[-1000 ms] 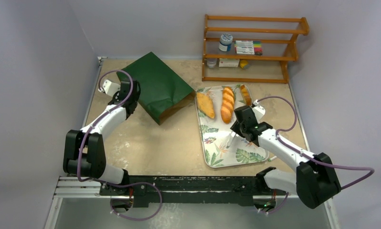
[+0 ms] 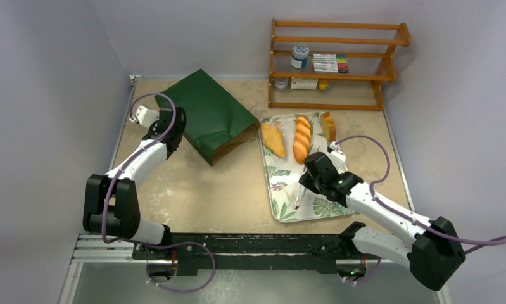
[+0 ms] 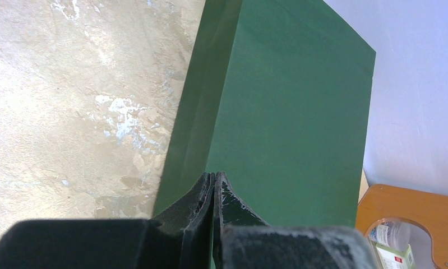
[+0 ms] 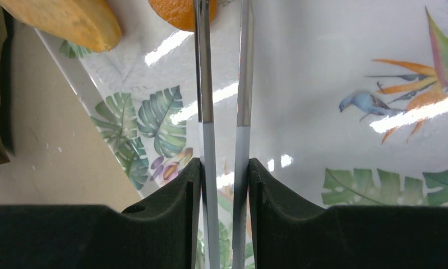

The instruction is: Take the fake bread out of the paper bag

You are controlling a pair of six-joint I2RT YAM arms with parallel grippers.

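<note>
The green paper bag (image 2: 212, 114) lies on its side at the left, its brown-lined mouth facing the tray. Over the bag's edge, my left gripper is shut, fingertips together; whether paper is pinched between them cannot be made out. My right gripper is shut on metal tongs (image 4: 209, 151) with grey handles, whose arms stand apart. Three bread pieces rest on the tray outside the bag: a flat golden piece (image 2: 273, 139), a ridged loaf (image 2: 302, 139) and a smaller piece (image 2: 327, 126). The bag's inside is mostly hidden.
The patterned white tray (image 2: 268, 190) stands right of the bag, its front part holding no bread. Behind it is a wooden rack (image 2: 339, 104) with a jar (image 2: 299, 56) and pens (image 2: 329, 63). Free table lies before the bag.
My right gripper has moved left and toward the front with the tongs, away from the bread. The smallest bread piece has tipped, showing a wider face.
</note>
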